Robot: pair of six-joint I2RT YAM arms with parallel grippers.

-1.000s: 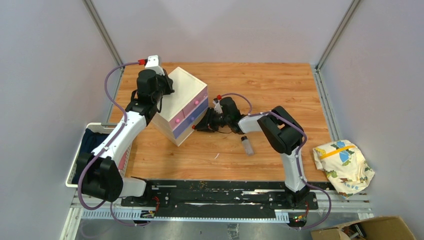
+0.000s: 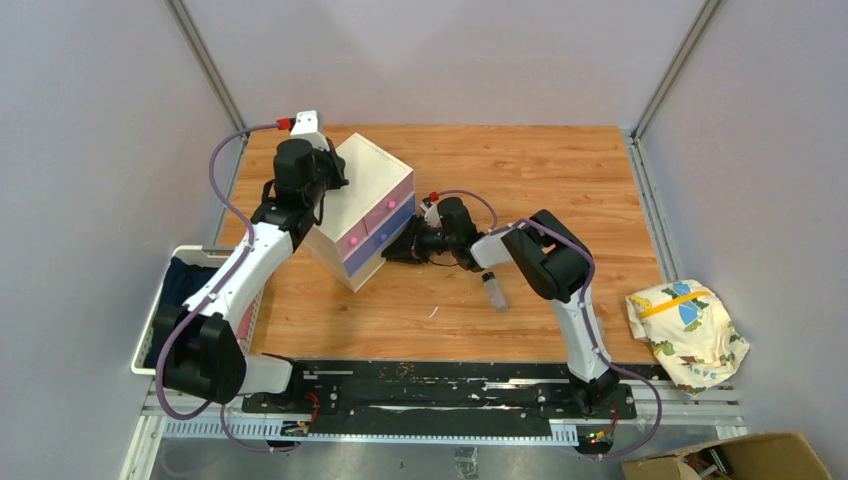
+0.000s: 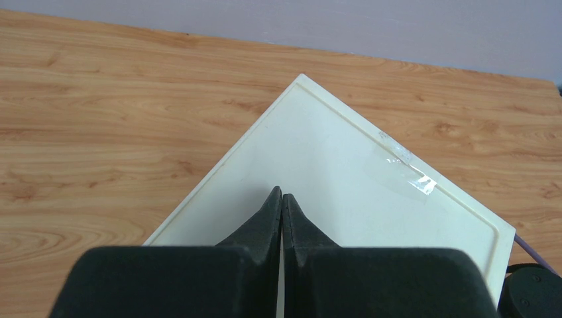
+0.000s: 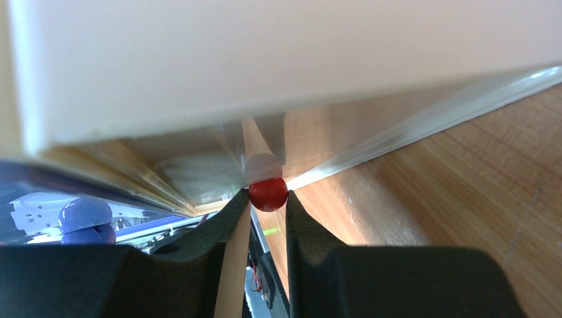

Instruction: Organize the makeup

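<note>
A small white cabinet point(image 2: 375, 170) with pink and blue-purple drawer fronts stands at an angle on the left of the table. My left gripper is shut over its white top, nothing showing between the fingers. In front of the lowest, white drawer is my right gripper point(image 2: 390, 255). The right wrist view has a red knob point(image 4: 268, 194) between that gripper's fingertips, which close in on both sides and seem to touch it. No gap shows at the drawer. A small clear bottle with a dark cap point(image 2: 494, 291) lies in front of the right gripper, by the forearm.
A white basket point(image 2: 140, 345) with dark cloth sits at the left edge. Beyond the table on the right are a patterned cloth bag point(image 2: 690, 345) and a cardboard box point(image 2: 780, 455). A white sliver lies in front of the cabinet. The table's back right is clear.
The right arm has shifted slightly left, and its fingertips now cover the red knob that showed in the top view a second ago. The left arm and cabinet stand still.
</note>
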